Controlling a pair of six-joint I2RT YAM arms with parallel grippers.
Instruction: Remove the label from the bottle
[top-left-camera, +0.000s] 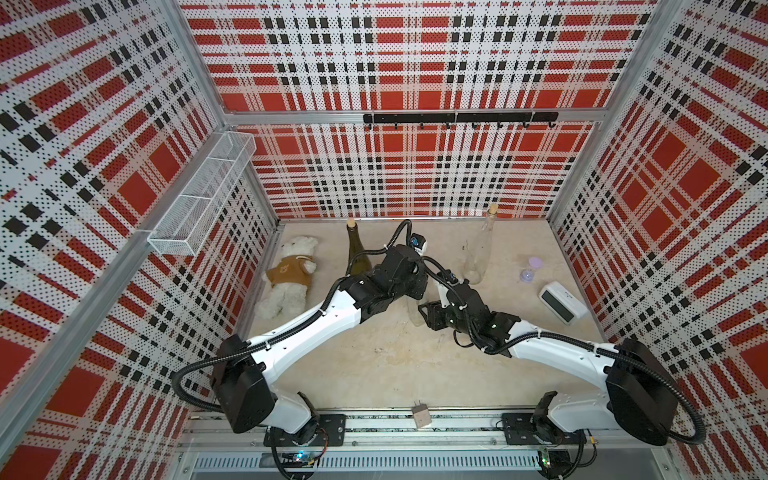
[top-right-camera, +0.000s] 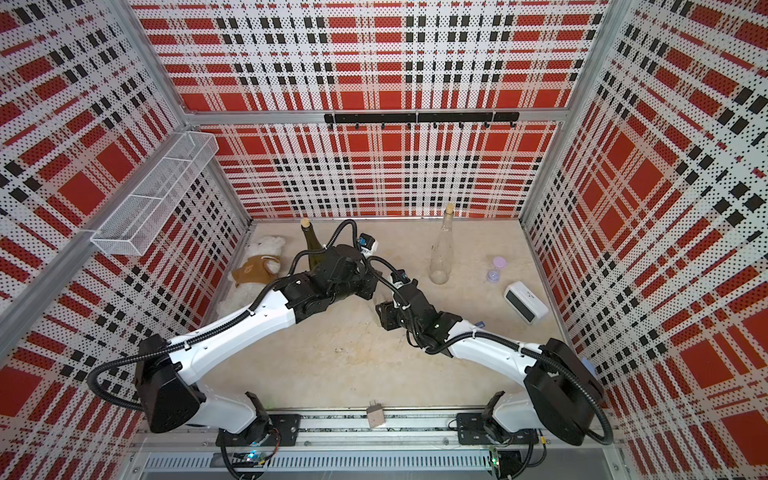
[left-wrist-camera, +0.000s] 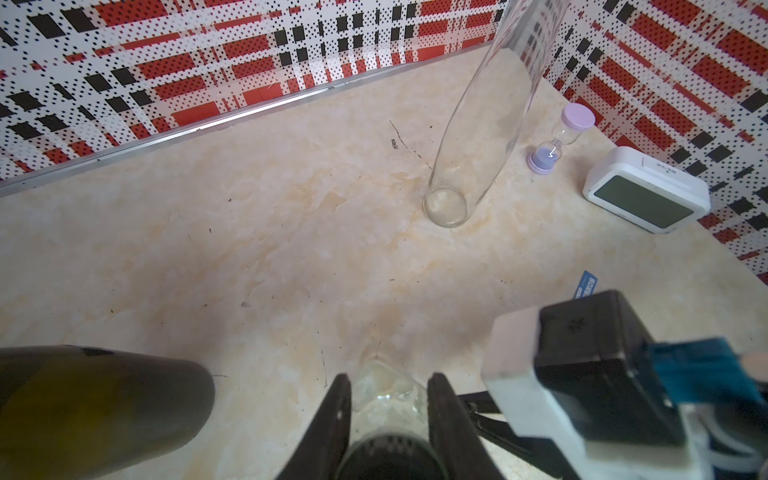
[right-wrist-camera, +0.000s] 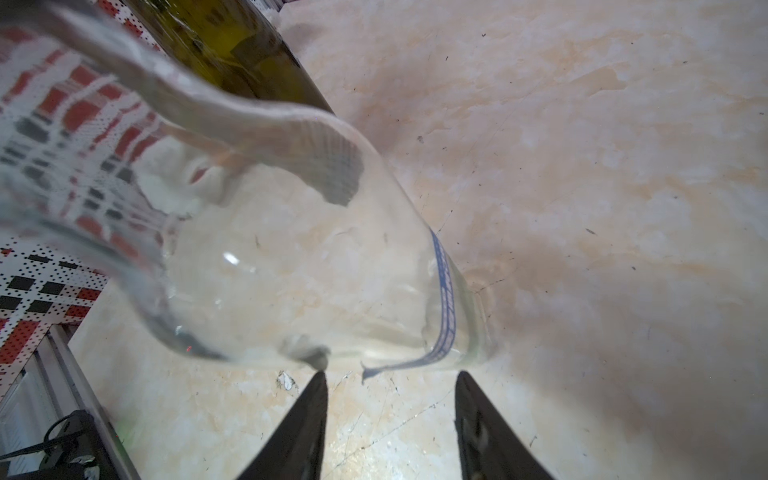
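Note:
A clear plastic bottle (right-wrist-camera: 320, 272) with a thin blue-patterned band stands mid-table, mostly hidden behind the arms in the top views. My left gripper is shut on its top; in the left wrist view a dark cap shows between the fingers. My right gripper is open, its fingertips just in front of the bottle's lower part, with nothing seen between them.
A dark green bottle (top-left-camera: 356, 252) and a teddy bear (top-left-camera: 288, 276) stand to the left. A tall glass bottle (top-left-camera: 478, 252), an hourglass (left-wrist-camera: 544, 156) and a white clock (left-wrist-camera: 644, 192) stand to the right. The front table is clear.

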